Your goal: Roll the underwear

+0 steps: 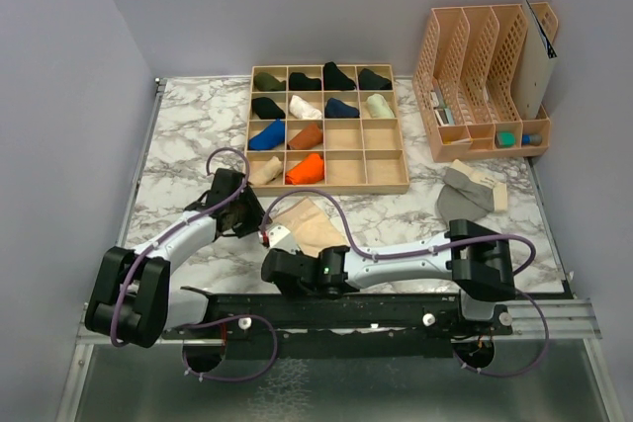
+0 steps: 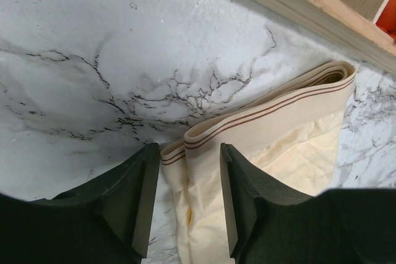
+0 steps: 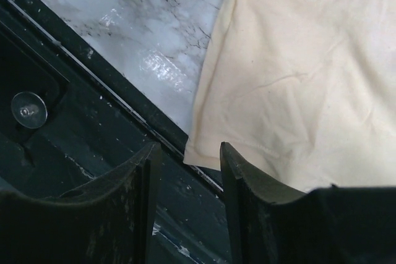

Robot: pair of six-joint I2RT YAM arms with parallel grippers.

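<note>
A cream pair of underwear (image 1: 309, 223) lies flat on the marble table, below the sock box and partly hidden by my right arm. At its upper left corner, my left gripper stands part open, with the corner of the striped waistband (image 2: 272, 108) showing between its fingers, not visibly pinched. By the table's front edge my right gripper is open, its fingers (image 3: 145, 171) either side of the cloth's lower corner (image 3: 197, 153). Whether the right fingers touch the cloth I cannot tell.
A wooden divided box (image 1: 341, 171) with several rolled garments stands just behind the underwear. Grey and beige cloths (image 1: 469, 192) lie at the right, before a slotted organizer (image 1: 462, 139). Marble is bare at the far left.
</note>
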